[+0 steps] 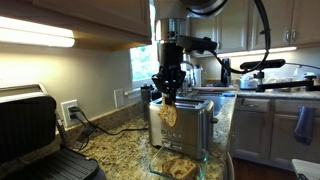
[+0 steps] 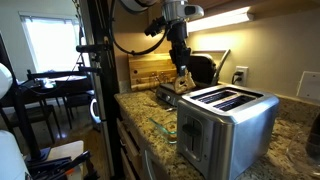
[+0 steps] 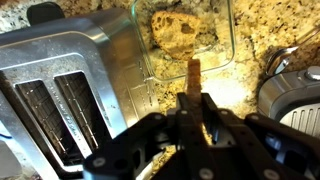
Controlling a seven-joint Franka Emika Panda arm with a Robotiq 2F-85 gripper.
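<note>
A slice of bread hangs upright from my gripper, which is shut on its upper edge. In the wrist view the slice appears edge-on, as a narrow brown strip between the fingers. Another piece of bread lies in a clear glass dish on the counter, below the held slice. The silver toaster stands just beyond the held slice in exterior view 1. Its two long slots show at the left of the wrist view, with no bread visible in them.
A dark, open grill or press sits at the left of the counter, and a power cord runs to the wall outlet. Speckled countertop lies bare between the grill and the dish.
</note>
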